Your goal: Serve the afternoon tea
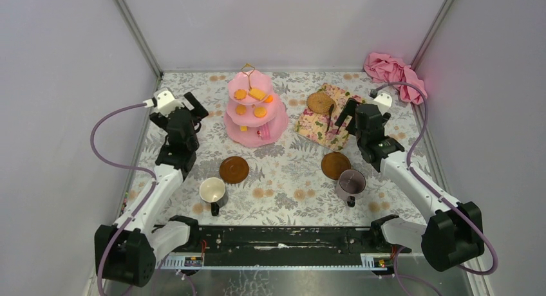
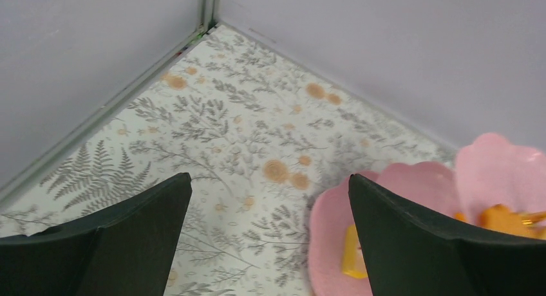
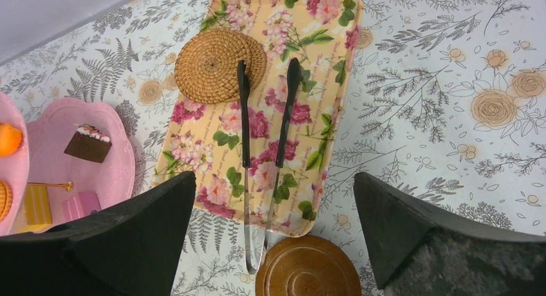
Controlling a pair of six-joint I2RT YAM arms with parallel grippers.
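A pink three-tier stand (image 1: 255,132) with cakes and pastries stands at the back middle. A floral tray (image 3: 302,19) holds woven coasters (image 3: 212,64) and black-handled tongs (image 3: 286,109). My left gripper is open, left of the stand, nothing between its fingers. My right gripper is open above the tray's right side, with the tongs below between its fingers, not held. A white cup (image 1: 212,189) is at front left, a grey cup (image 1: 351,183) at front right.
Brown wooden plates (image 1: 234,169) lie behind each cup, the right one (image 3: 306,270) near the tray. A pink cloth (image 1: 386,71) is crumpled in the back right corner. Walls bound the table at back and sides; its centre is clear.
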